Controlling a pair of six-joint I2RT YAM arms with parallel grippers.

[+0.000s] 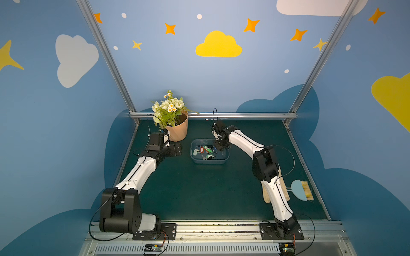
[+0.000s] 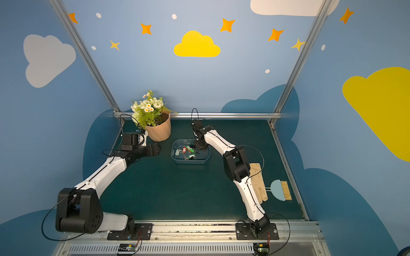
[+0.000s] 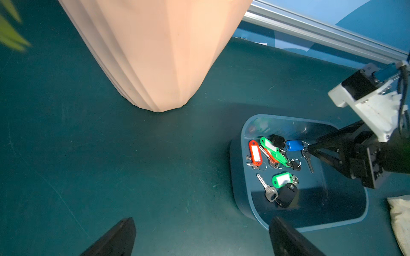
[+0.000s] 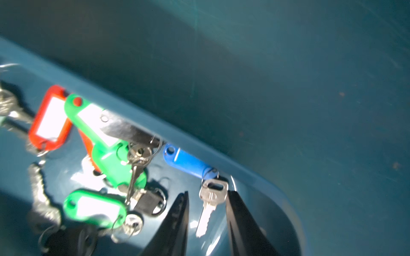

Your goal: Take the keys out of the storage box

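A blue-grey storage box [image 1: 209,161] at mid table holds several keys with coloured tags. In the right wrist view, my right gripper is part open over the box, its fingertips either side of a silver key [image 4: 212,194] on a ring with a blue tag [image 4: 188,163]. Red and green tags [image 4: 96,209] lie beside it. I see nothing lifted. My left gripper stands open left of the box, with nothing between its fingers in the left wrist view.
A flower pot [image 1: 177,131] stands behind my left gripper. Beige gloves [image 2: 258,183] and a light-blue brush lie at the right. The table's front middle is clear.
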